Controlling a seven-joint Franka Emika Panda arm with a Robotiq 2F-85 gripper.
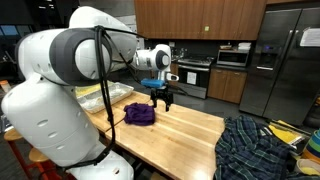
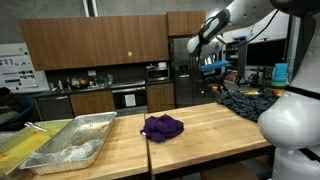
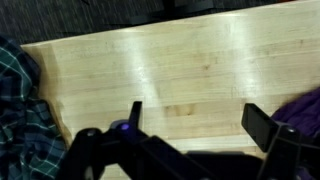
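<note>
My gripper (image 1: 162,103) hangs open above the wooden table (image 1: 190,135), with only bare wood below its fingers in the wrist view. A crumpled purple cloth (image 1: 140,114) lies on the table to the left in exterior view 1. Its edge, the purple cloth (image 3: 300,118), shows at the right side of the wrist view. On the other side is a dark plaid cloth (image 1: 250,150), heaped at the right in exterior view 1; part of this plaid cloth (image 3: 28,120) appears at the wrist view's left edge. My gripper is between the two cloths and touches neither.
A foil tray (image 2: 70,146) and a yellow-green tray (image 2: 25,143) sit on the left part of the table in exterior view 2. Colourful items (image 1: 310,150) stand beyond the plaid cloth. The table's middle is clear.
</note>
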